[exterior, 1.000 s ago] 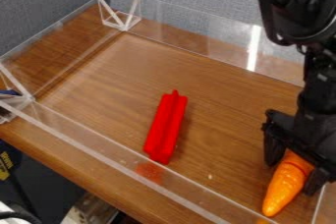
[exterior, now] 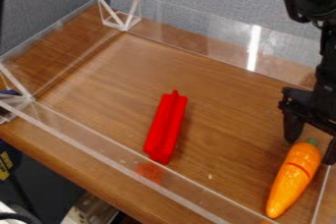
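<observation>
An orange toy carrot (exterior: 292, 181) with a green top lies on the wooden floor at the front right. My black gripper (exterior: 309, 128) is at the right edge, just above and behind the carrot's top, partly cut off by the frame; whether its fingers are open or shut is hard to tell. A red bar-shaped block (exterior: 165, 127) lies apart, left of centre.
Clear low walls (exterior: 184, 31) border the wooden surface (exterior: 157, 71), with white corner brackets at the back left. The back of the surface is clear. A blue object sits outside at the left edge.
My gripper has risen up and back off the carrot toward the right, uncovering its top. The carrot lies in nearly the same place, shifted slightly.
</observation>
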